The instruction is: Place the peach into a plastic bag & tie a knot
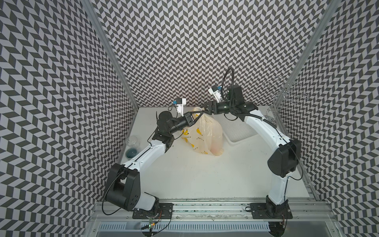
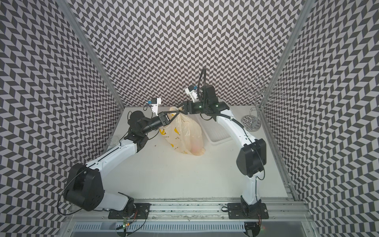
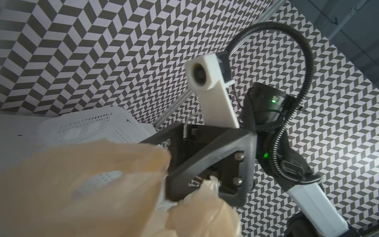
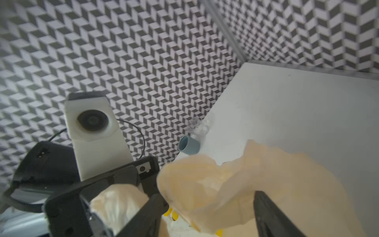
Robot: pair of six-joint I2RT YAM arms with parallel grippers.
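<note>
A peach-tinted plastic bag (image 1: 203, 136) with yellow prints hangs to the table, a round pinkish lump showing through its lower right (image 2: 196, 144). My left gripper (image 1: 201, 112) is at the bag's gathered top, shut on it. My right gripper (image 1: 208, 109) meets it there from the right; in the right wrist view its fingers lie apart around loose, blurred bag film (image 4: 209, 189). Whether the film is held between them is unclear.
A white perforated tray (image 1: 240, 130) lies behind and right of the bag. A wire stand (image 2: 251, 122) is at the back right, cups (image 1: 131, 152) at the left edge. The front table (image 1: 221, 177) is clear.
</note>
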